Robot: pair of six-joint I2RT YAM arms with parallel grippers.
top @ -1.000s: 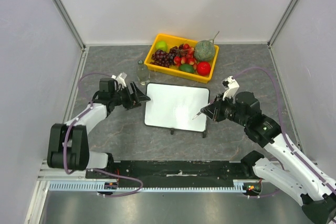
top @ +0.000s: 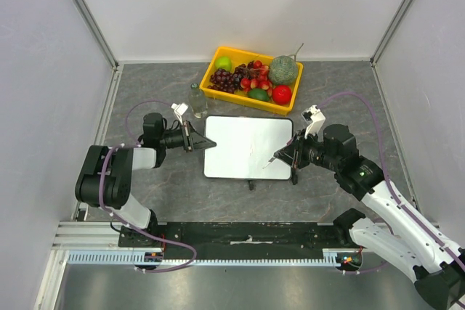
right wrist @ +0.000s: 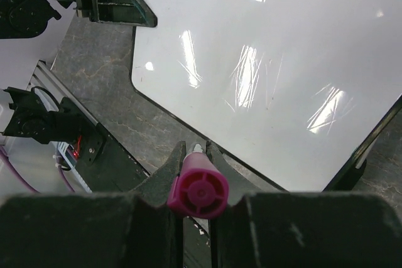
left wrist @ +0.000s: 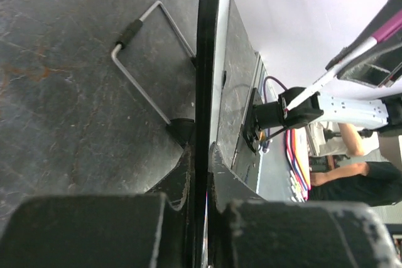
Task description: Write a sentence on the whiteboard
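Observation:
The whiteboard (top: 240, 147), white with a black frame, is on the grey table; its surface shows no clear writing in the right wrist view. At its left edge my left gripper (top: 206, 142) is shut on the frame, and the board's edge (left wrist: 206, 61) rises between the fingers in the left wrist view. Over the board's right part, my right gripper (top: 280, 156) is shut on a marker (right wrist: 200, 186) with a purple end and a pale body. The marker slants down toward the board in the top view; whether its tip touches the surface cannot be told.
Behind the board stands a yellow basket (top: 288, 109) of fruit. A clear bottle (top: 197, 101) is close to the board's back left corner. A wire stand (left wrist: 141, 83) extends from the board's back. Bare table (top: 174, 194) lies at front left.
The left gripper came to the board's left edge and closed on it. The board has since shifted slightly right and toward the front. The right arm has barely moved.

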